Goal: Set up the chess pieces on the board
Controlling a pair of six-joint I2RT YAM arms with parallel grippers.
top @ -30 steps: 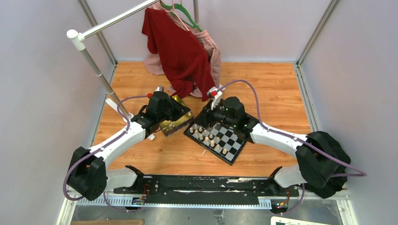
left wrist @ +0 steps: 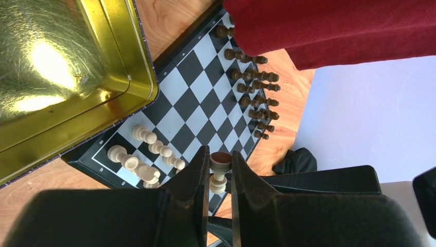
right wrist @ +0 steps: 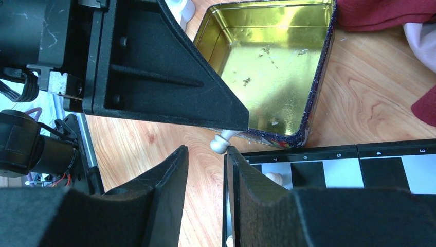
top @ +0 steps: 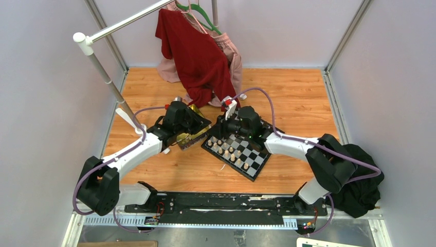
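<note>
My left gripper is shut on a white chess piece [left wrist: 218,183] held by its base. In the right wrist view that piece's knob [right wrist: 220,144] pokes out from the left gripper. My right gripper stands part open just beside the knob, with nothing clearly between its fingers. The chessboard [left wrist: 175,84] lies below, dark pieces [left wrist: 241,74] along one end and white pieces [left wrist: 146,136] at the other. The right gripper hides part of the board in the top view.
A gold tin [left wrist: 61,77] sits beside the board. Red and pink garments [top: 195,56] hang over the back of the table from a rack [top: 107,80]. A black cloth [top: 366,180] lies at the right. The front-middle of the table is clear.
My right arm has shifted a little left and forward, bringing its gripper closer to the left one. The left arm has moved slightly to the right.
</note>
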